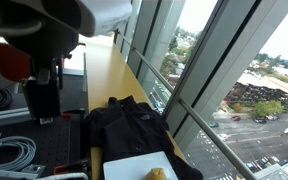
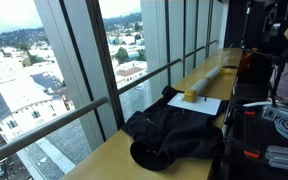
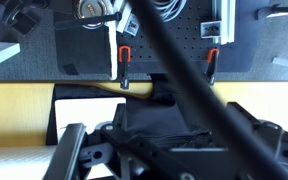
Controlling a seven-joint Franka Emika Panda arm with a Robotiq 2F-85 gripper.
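A crumpled black cloth, perhaps a jacket (image 2: 169, 127), lies on the wooden ledge by the windows. A white flat sheet or board (image 2: 206, 105) rests against it, with a small yellow object (image 2: 191, 96) near the sheet's edge. From above, in the wrist view, the black cloth (image 3: 169, 118) and white sheet (image 3: 72, 108) are partly covered by my gripper. Its fingers stand wide apart, open, with nothing seen held between them. In exterior view 1 the dark gripper body hangs at the left, beside the ledge and away from the cloth (image 1: 126, 128); its fingertips are hard to make out.
Along the ledge stand window posts and a rail (image 2: 79, 115). A dark perforated table (image 3: 179, 42) adjoins the ledge, carrying two orange-black clamps (image 3: 125, 58) and a coiled cable (image 3: 166, 8). A white roll (image 3: 14, 160) lies on the ledge. Beyond the cloth, the ledge (image 1: 106, 75) is bare.
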